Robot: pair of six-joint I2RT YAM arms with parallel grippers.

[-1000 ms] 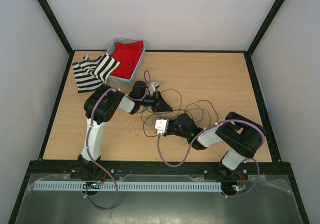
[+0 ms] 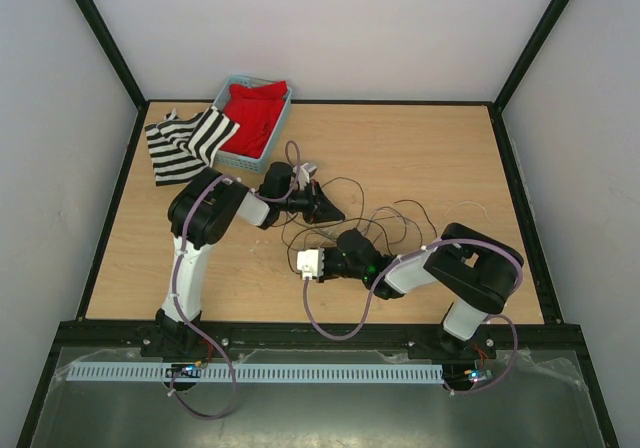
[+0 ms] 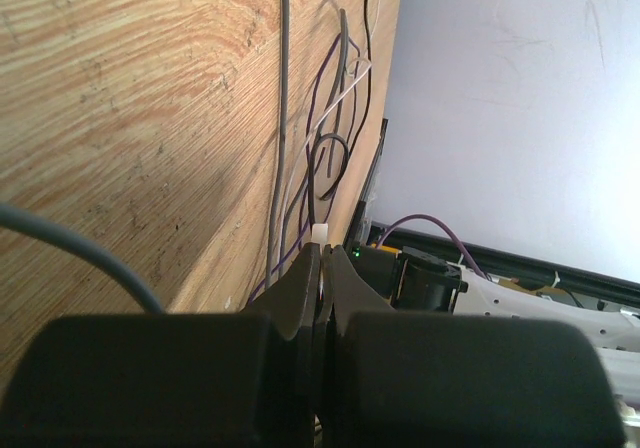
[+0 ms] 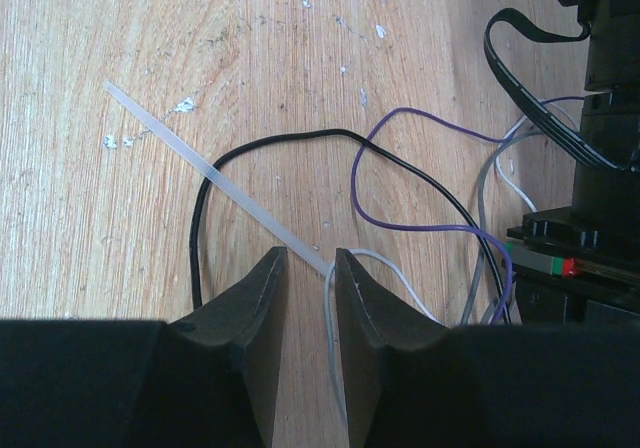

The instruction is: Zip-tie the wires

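Note:
In the right wrist view a clear zip tie strip (image 4: 240, 197) runs slantwise over a black wire (image 4: 290, 138). My right gripper is part open above the strip's lower end, its fingertips apart with nothing visibly gripped. A pale grey wire (image 4: 333, 358) curls past its right finger; a purple wire (image 4: 420, 227) loops farther right. Shut fingertips mark my left gripper in its wrist view. A small white piece (image 3: 320, 233) shows right at those tips; whether it is held is unclear. Grey wires (image 3: 281, 98) lie beyond.
At the back left, a light blue basket (image 2: 225, 95) holds red cloth (image 2: 252, 118), with a striped cloth (image 2: 180, 146) beside it. The two arms stand close together over the wires. Bare table (image 2: 410, 148) extends across the back right.
My right arm's wrist has shifted a little left and toward the front edge. The left arm appears still, and the wires look much the same.

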